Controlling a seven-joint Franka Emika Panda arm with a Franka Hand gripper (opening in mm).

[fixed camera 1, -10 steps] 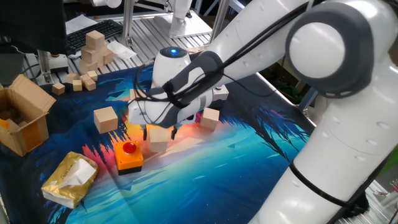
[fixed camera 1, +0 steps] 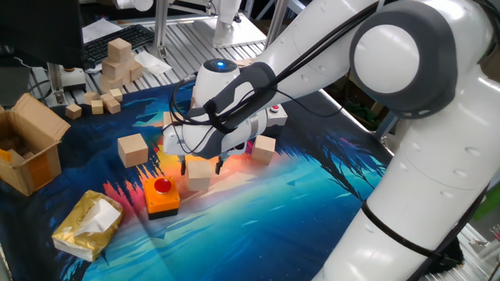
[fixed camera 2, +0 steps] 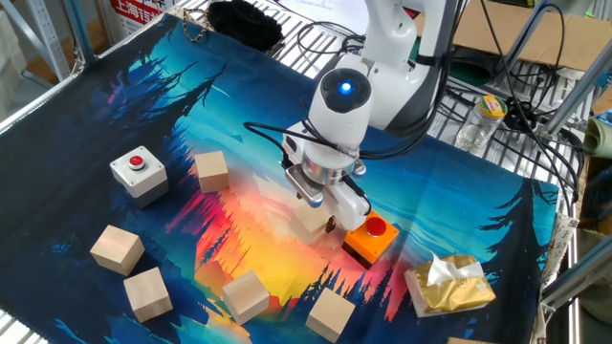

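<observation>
My gripper (fixed camera 1: 201, 165) reaches down over a pale wooden block (fixed camera 1: 198, 178) in the middle of the cloth. One dark finger (fixed camera 1: 183, 168) shows on each side of that block, with a small gap visible, so the fingers look open. In the second exterior view the same block (fixed camera 2: 309, 224) is partly covered by the gripper's body, and only one fingertip (fixed camera 2: 331, 225) shows clearly. Close by stands an orange box with a red button (fixed camera 1: 162, 198), apart from the block.
Other wooden blocks (fixed camera 2: 246, 296) lie spread over the cloth, several in all. A grey button box (fixed camera 2: 140, 176) and a gold tissue pack (fixed camera 1: 88, 225) sit farther out. An open cardboard box (fixed camera 1: 31, 148) is at the left edge. The cloth's blue front area is clear.
Over the last second my arm has shifted slightly, the gripper moving a little to the right in exterior view 1. The blocks and button boxes have stayed put.
</observation>
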